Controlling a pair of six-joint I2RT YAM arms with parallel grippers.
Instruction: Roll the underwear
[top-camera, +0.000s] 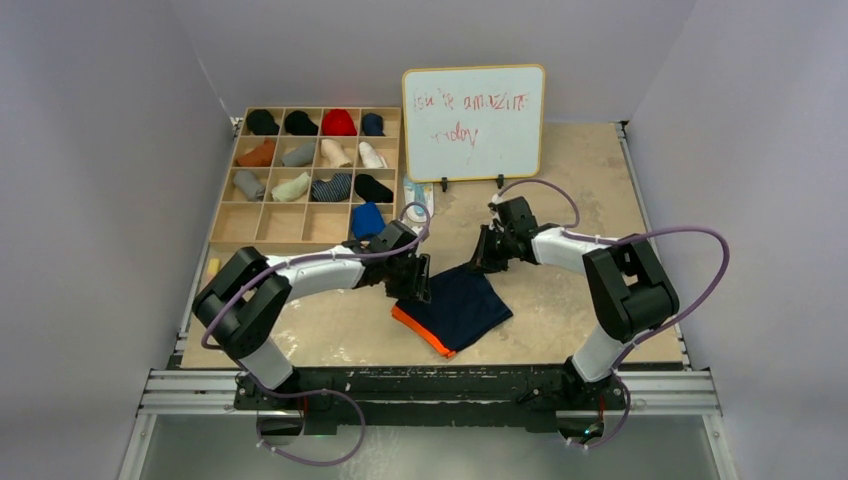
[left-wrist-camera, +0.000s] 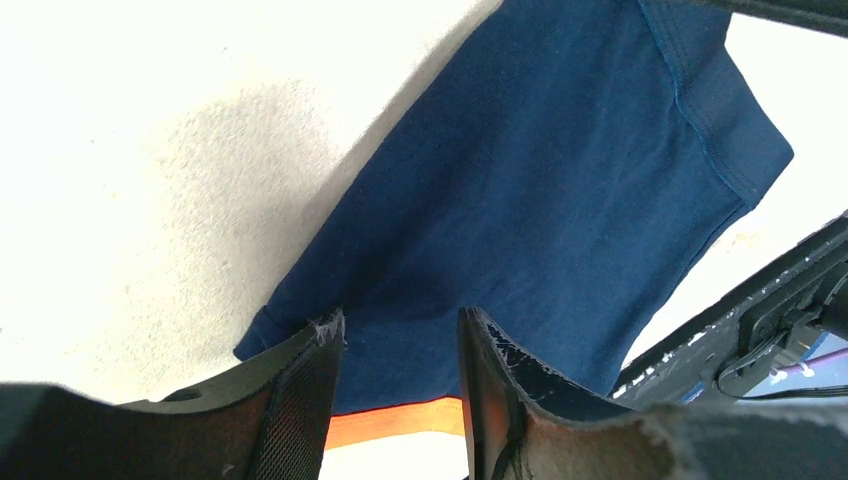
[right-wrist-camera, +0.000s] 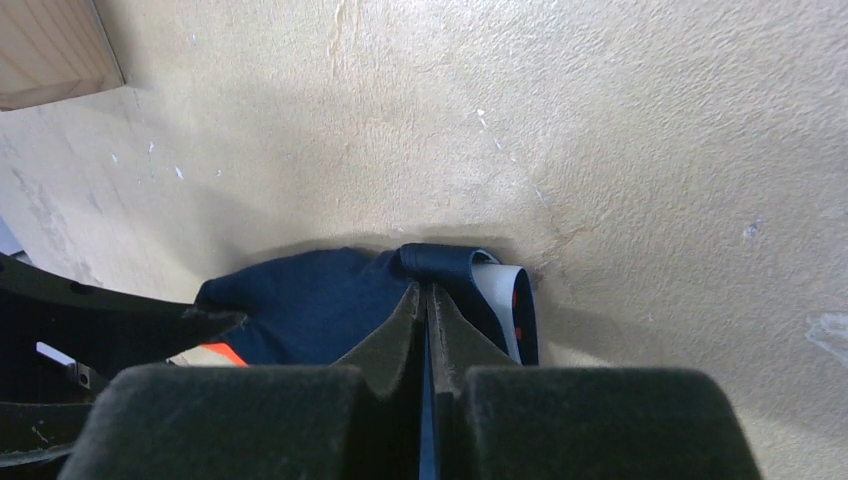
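Observation:
Navy underwear (top-camera: 460, 310) with an orange band lies flat on the table near the front middle; in the left wrist view its cloth (left-wrist-camera: 540, 190) fills the middle. My left gripper (top-camera: 415, 290) is over the cloth's left part, its fingers apart with no cloth visibly held between them. My right gripper (top-camera: 483, 260) is at the cloth's back corner; in the right wrist view its fingertips (right-wrist-camera: 408, 320) are closed at the bunched navy edge, where a pale layer shows. How much cloth is between them is hard to see.
A wooden divided box (top-camera: 235, 220) of rolled clothes stands at the back left, a whiteboard (top-camera: 472, 120) at the back middle. The table (top-camera: 580, 180) is clear at the right, behind my right arm.

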